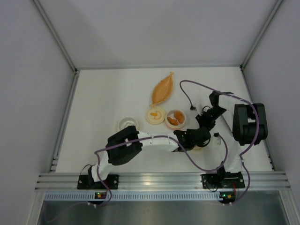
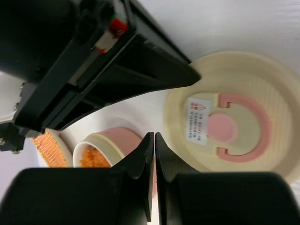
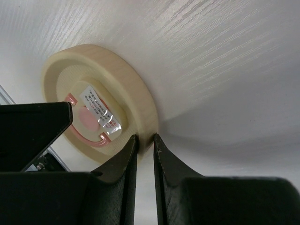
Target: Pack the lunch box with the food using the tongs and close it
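A round cream lid [image 2: 187, 140] with a pink ring handle and a white label fills the right of the left wrist view. In the right wrist view the same lid [image 3: 123, 75] looks tilted, its rim between the fingertips of my right gripper, shut on it. My left gripper is shut beside the lid; nothing shows between its fingers. From above, both grippers crowd together and hide most of the lid [image 1: 197, 148]. A bowl [image 1: 168, 123] with orange-brown food stands just behind them; its pink wall [image 2: 123, 136] shows in the left wrist view.
Left of the bowl lies a cream dish [image 1: 149, 118] with yellow pieces. A white container [image 1: 119, 125] sits farther left, and an orange leaf-shaped tray [image 1: 162, 90] lies behind. The table's left and back right are otherwise clear.
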